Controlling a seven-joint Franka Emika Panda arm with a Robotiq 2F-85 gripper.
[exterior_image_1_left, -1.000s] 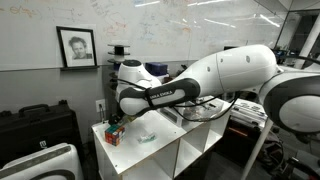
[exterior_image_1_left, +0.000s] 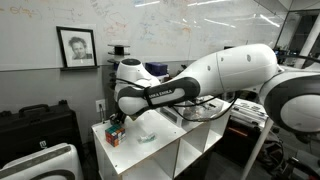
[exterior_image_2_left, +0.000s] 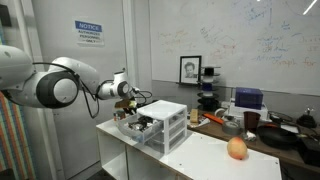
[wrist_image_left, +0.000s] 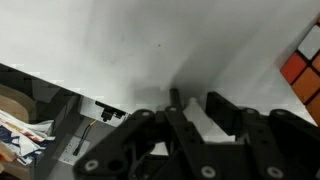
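In exterior view 1 my gripper (exterior_image_1_left: 117, 117) reaches down over the far left end of the white cabinet top (exterior_image_1_left: 158, 147). Just beside it stands a block with coloured squares (exterior_image_1_left: 114, 134); its orange and white squares (wrist_image_left: 300, 72) show at the right edge of the wrist view. The dark fingertips of my gripper sit close together there, with a narrow gap. Something pale (wrist_image_left: 203, 123) shows in that gap, too blurred to tell whether it is held or lies behind. A small pale item (exterior_image_1_left: 147, 138) lies on the cabinet top, right of the block.
A white drawer unit (exterior_image_2_left: 165, 128) with an open clear drawer (exterior_image_2_left: 139, 127) stands beside the arm. Farther along are a peach-coloured fruit (exterior_image_2_left: 237, 148) and dark pans (exterior_image_2_left: 276, 134). A wall is close behind the gripper. Bare cabinet top lies in front of the block.
The arm and gripper have barely moved over the last second. The block and the small pale item stay in place.
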